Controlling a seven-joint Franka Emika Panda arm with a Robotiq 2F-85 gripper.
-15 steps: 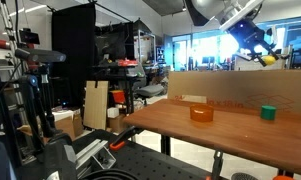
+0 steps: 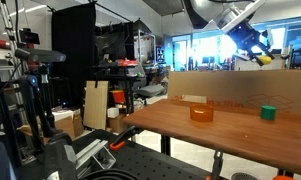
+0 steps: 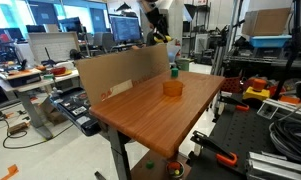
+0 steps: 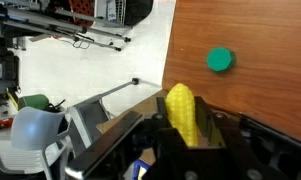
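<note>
High above the table, my gripper (image 2: 260,57) is shut on a yellow object (image 2: 265,60). In the wrist view this yellow object (image 4: 180,104) is elongated with a rounded end, and the dark fingers hide its lower part. A small green cup (image 2: 268,112) stands on the right part of the wooden table; in the wrist view the green cup (image 4: 220,59) lies ahead of the fingers, well below them. An orange bowl (image 2: 201,113) sits near the table's middle and also shows as an orange bowl (image 3: 172,88) in the second exterior view.
The wooden table (image 2: 170,121) is mostly bare around the bowl and cup. A tall cardboard panel (image 2: 220,88) runs along its far edge. Beyond that edge, the wrist view shows a grey chair (image 4: 28,137) and pale floor.
My arm has shifted slightly to the left in exterior view 1, carrying the yellow object. The bowl and the cup have stayed where they were.
</note>
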